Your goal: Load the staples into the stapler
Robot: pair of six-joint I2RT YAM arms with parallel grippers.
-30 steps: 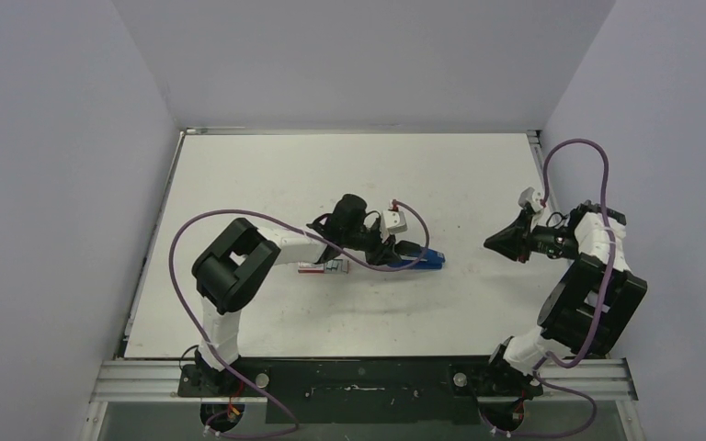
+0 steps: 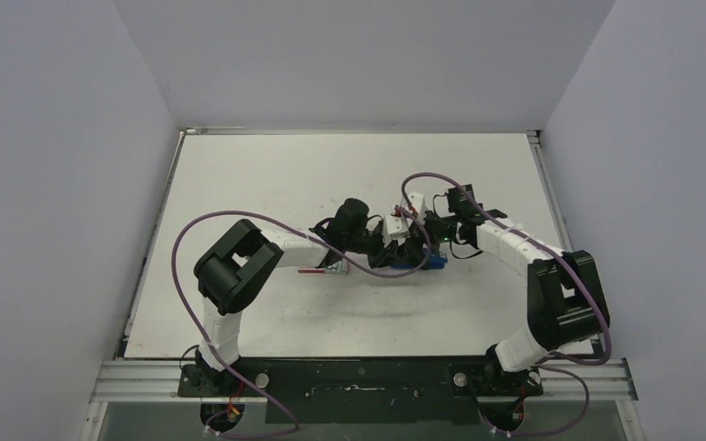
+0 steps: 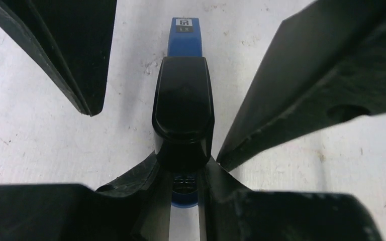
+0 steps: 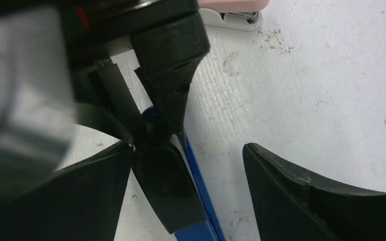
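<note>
A blue stapler (image 3: pixel 185 42) with a black top arm (image 3: pixel 183 108) lies on the table. My left gripper is at one end of it, its fingers on either side of the black arm; whether they press on it is unclear. My right gripper is open over the stapler's other end. In the right wrist view, its fingers (image 4: pixel 301 196) stand wide apart, with the black arm in the space between them and nothing gripped. Both grippers hide much of the blue base (image 2: pixel 434 263) from above. No loose staples can be made out.
A pink-and-white stapler (image 4: pixel 233 6) shows at the top edge of the right wrist view. By the left forearm lies a small red-and-white object (image 2: pixel 335 268), too small to tell apart. The table's back and front stretches are clear. The two grippers are very close together.
My right gripper has come in leftward from the right side of the table to the stapler, beside the left gripper. The left arm and the stapler have hardly moved.
</note>
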